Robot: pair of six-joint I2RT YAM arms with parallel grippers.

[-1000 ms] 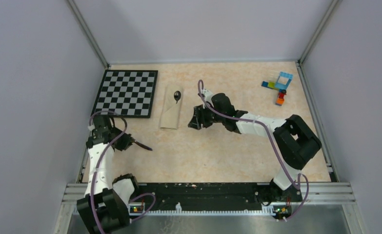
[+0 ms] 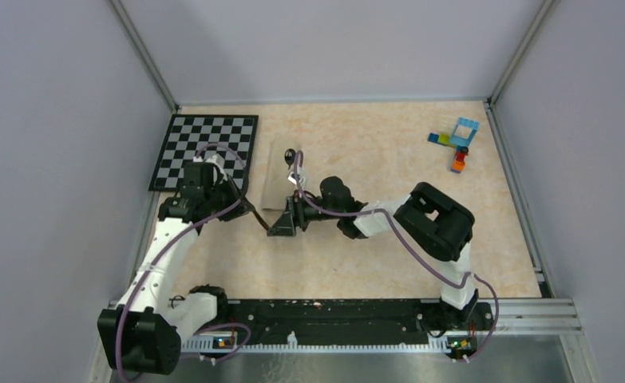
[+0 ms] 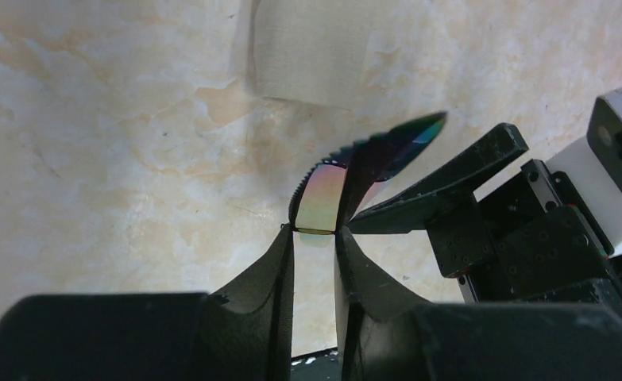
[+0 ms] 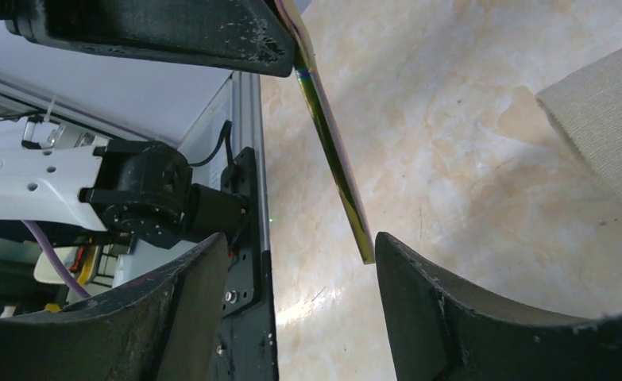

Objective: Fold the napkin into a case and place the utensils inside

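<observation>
My left gripper is shut on an iridescent knife with a serrated blade, held above the table; it also shows slanting down at the top of the right wrist view (image 4: 331, 143). My right gripper stands open beside the knife's lower end, its fingers on either side, not visibly closed on it. The folded beige napkin (image 2: 278, 179) lies behind the grippers, and it shows in the left wrist view (image 3: 307, 55). A dark spoon (image 2: 290, 155) lies on the napkin's upper part.
A checkered board (image 2: 189, 136) lies at the back left. Toy bricks (image 2: 463, 132) sit at the far right. The back middle and right middle of the table (image 2: 389, 136) are mostly clear.
My left gripper has moved right and up in the top view with the knife. My right gripper has moved left and toward the front, so the two now meet in front of the napkin.
</observation>
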